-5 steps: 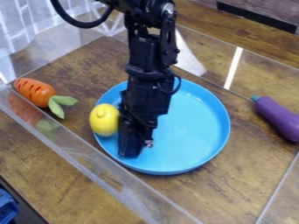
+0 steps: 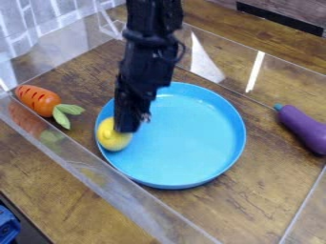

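A blue plate (image 2: 189, 152) lies in the middle of the table. A yellow round object (image 2: 114, 138) rests on its left part, partly behind the black gripper (image 2: 128, 119), which is blurred and raised over the plate's left side. Whether anything sits between the fingertips is hard to make out; the gripper looks shut.
An orange toy carrot (image 2: 38, 100) with green leaves lies left of the plate. A purple toy eggplant (image 2: 303, 129) lies at the right. Clear plastic walls edge the area. Bare wooden table (image 2: 192, 219) shows at the front.
The gripper has risen up and back from low on the plate beside the yellow object, now blurred with motion. The yellow object stays on the plate's left.
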